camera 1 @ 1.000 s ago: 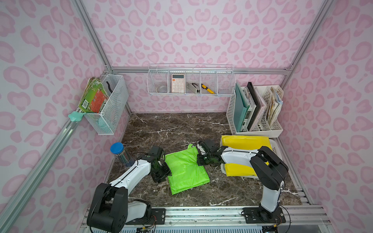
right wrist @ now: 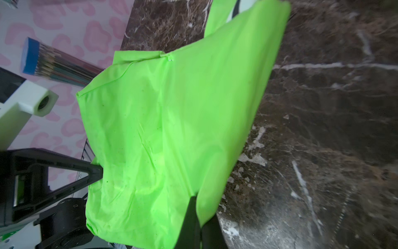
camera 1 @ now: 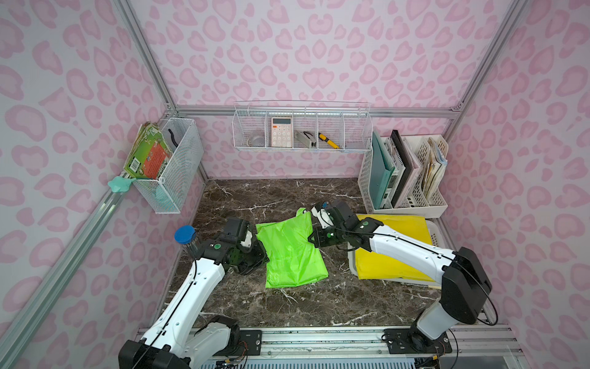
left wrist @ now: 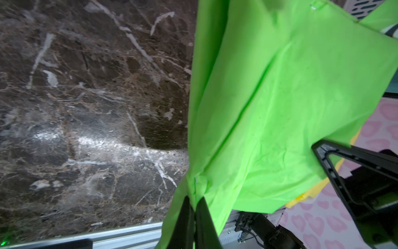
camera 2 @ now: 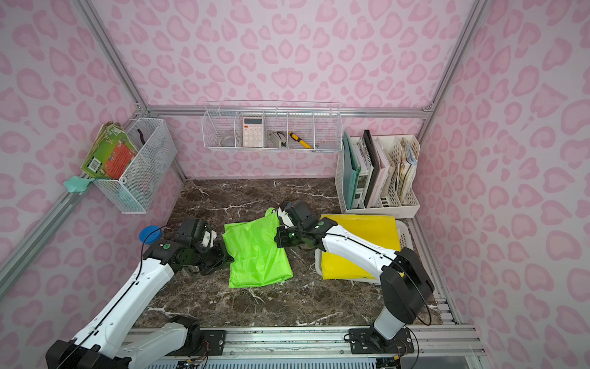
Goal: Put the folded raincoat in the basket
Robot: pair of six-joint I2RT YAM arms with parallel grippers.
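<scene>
The bright green folded raincoat [camera 1: 292, 251] hangs between my two grippers over the middle of the table. On its left side, my left gripper is shut, with a fold of green cloth pinched at its fingertips. Opposite, my right gripper is shut on the raincoat's right side. A small dark-and-white mark shows by its far edge in both wrist views. The low white basket [camera 1: 437, 236] stands to the right, with a yellow folded cloth [camera 1: 393, 261] lying in it, partly hidden behind my right arm.
White holders with folders and papers [camera 1: 402, 178] stand behind the basket. A blue-lidded pencil jar [camera 1: 185, 235] is by the left wall, partly covered by my left arm. The back of the table [camera 1: 270, 196] is clear.
Both arms have risen and reached further forward, carrying the raincoat up and slightly toward the back. The grip on each side has stayed in place.
</scene>
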